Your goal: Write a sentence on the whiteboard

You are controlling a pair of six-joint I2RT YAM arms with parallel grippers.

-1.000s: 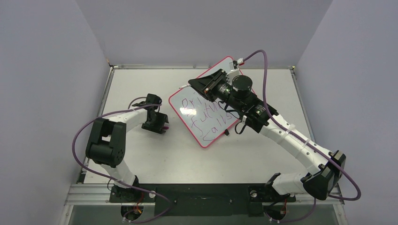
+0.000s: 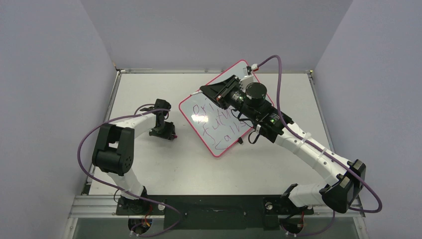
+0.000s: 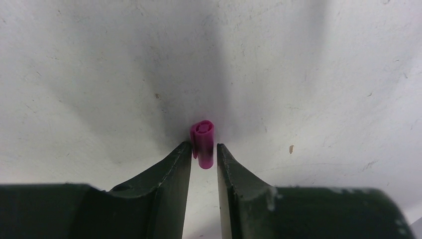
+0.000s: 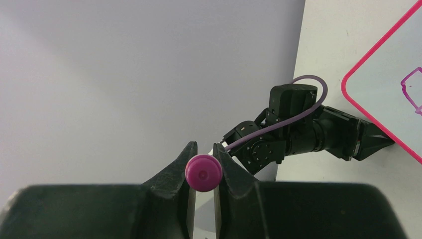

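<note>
The whiteboard [image 2: 206,130], white with a pink rim, lies turned at an angle on the table with several lines of pink handwriting. Over its upper part is my right gripper [image 2: 200,90], shut on a marker [image 4: 203,173]; its round pink end faces the right wrist camera, and its pale body juts left in the top view. To the board's left, low over the table, my left gripper stands narrowly open around a pink marker cap [image 3: 205,157]. A gap shows between the cap and the right finger; the left one appears to touch it.
The right forearm [image 2: 303,152] crosses above the board and hides part of the writing. A small black piece [image 2: 240,141] sits at the board's lower right edge. Bare table [image 2: 164,169] surrounds the left gripper.
Less of the pink cap shows beside the left gripper than a second ago, and that gripper has shifted slightly. The right arm has barely moved; the writing looks the same.
</note>
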